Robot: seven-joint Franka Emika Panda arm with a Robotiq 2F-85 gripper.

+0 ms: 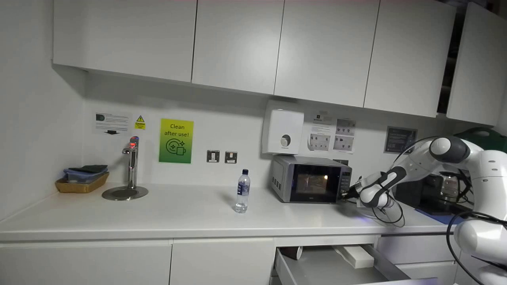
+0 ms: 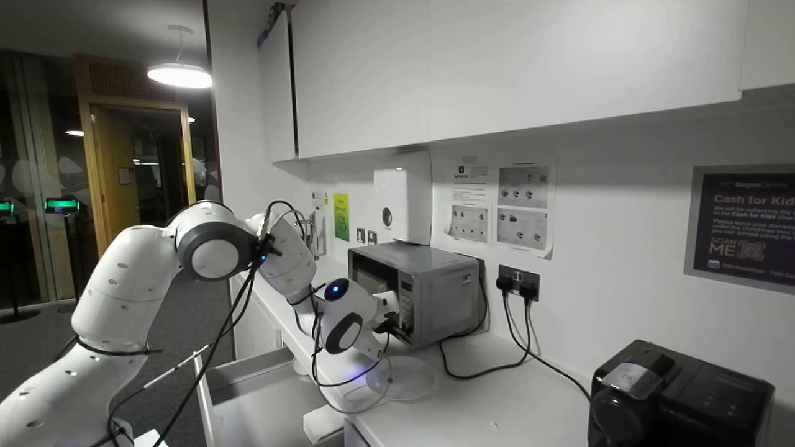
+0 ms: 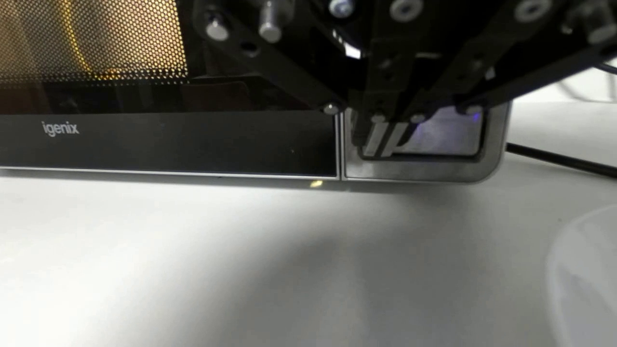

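Note:
A grey microwave stands on the counter against the wall, its door shut and its inside lit. My gripper is shut, its fingertips against or just in front of the large silver button at the bottom of the microwave's control panel. Nothing shows between the fingers. In exterior view 2 the gripper reaches the lower part of the control panel from the front. Whether the button is pressed in cannot be seen.
A water bottle stands on the counter left of the microwave. Below, an open drawer juts out, with a white box inside. A clear round plate lies near the arm. The counter's middle left is free.

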